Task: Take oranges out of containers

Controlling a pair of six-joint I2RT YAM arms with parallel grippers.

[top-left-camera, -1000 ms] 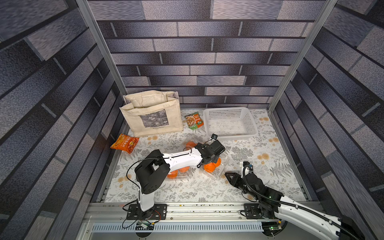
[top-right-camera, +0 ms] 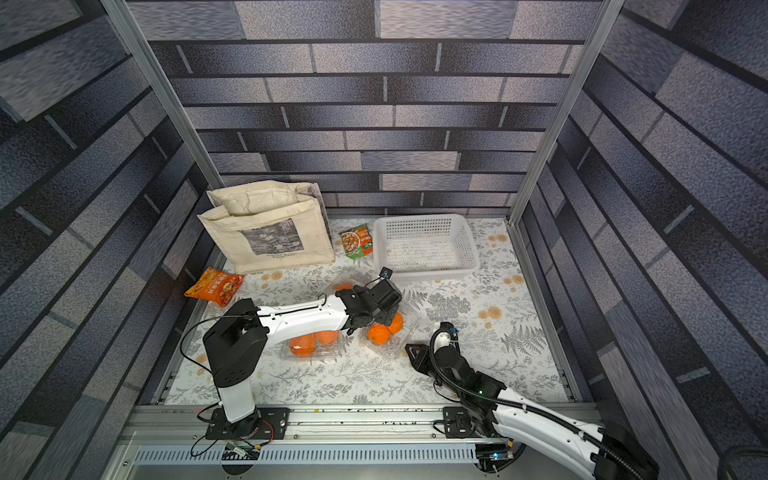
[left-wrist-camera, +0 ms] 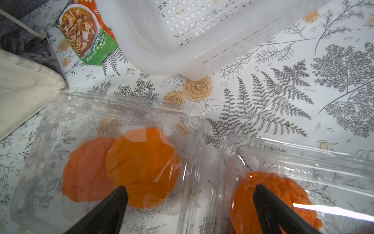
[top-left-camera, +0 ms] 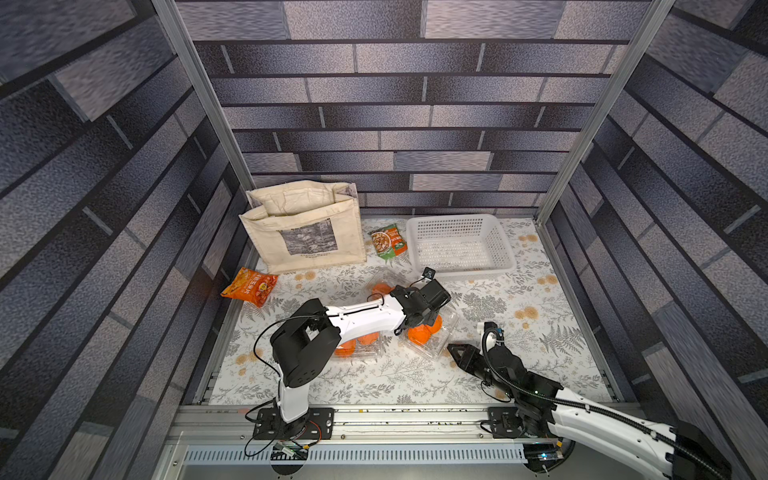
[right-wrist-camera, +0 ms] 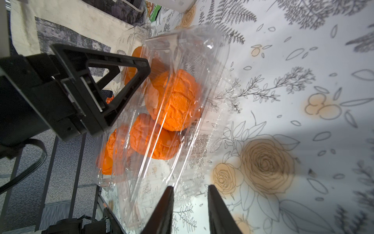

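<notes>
Oranges sit in clear plastic containers on the table: orange pairs in a back container and a right-hand container, more in a front-left container. My left gripper hangs open over the back and right containers, fingers apart, nothing held; one fingertip is over an orange. My right gripper is low beside the right-hand container, its fingers part open with nothing between them.
A white basket stands at the back, beside a snack packet and canvas bag. An orange packet lies at left. The table's right side is clear.
My right gripper has shifted very slightly left. The left arm and containers look unchanged.
</notes>
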